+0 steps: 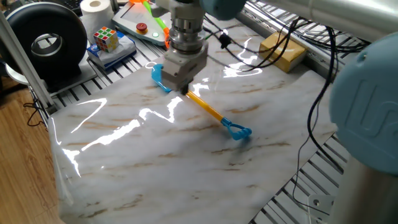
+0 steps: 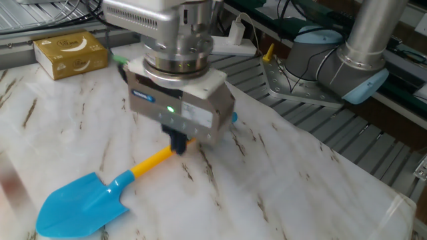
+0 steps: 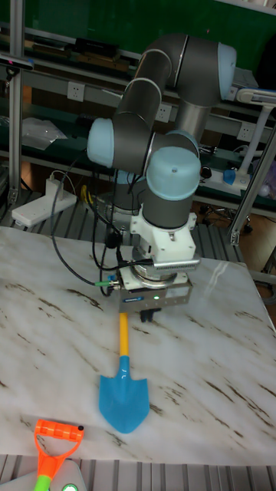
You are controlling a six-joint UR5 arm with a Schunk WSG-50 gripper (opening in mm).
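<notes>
A toy shovel with a blue blade (image 2: 80, 208), a yellow shaft (image 1: 205, 107) and a blue grip (image 1: 237, 130) lies flat on the marble-patterned sheet. My gripper (image 2: 177, 142) points down above the table by the shaft. Its dark fingers overlap the shaft in exterior view 2, while exterior view 3 places the gripper (image 3: 149, 314) to the right of it. No hold on the shovel shows. The gap between the fingers is too small and dark to read. In exterior view 1 the gripper body hides part of the blade and the upper shaft.
A yellow box (image 1: 283, 52) stands at the sheet's edge. An orange-handled toy (image 3: 57, 442), a Rubik's cube (image 1: 106, 38) and a black spool (image 1: 45, 43) sit beyond the sheet. Loose black cables (image 1: 323, 106) hang near the arm. Much of the sheet is bare.
</notes>
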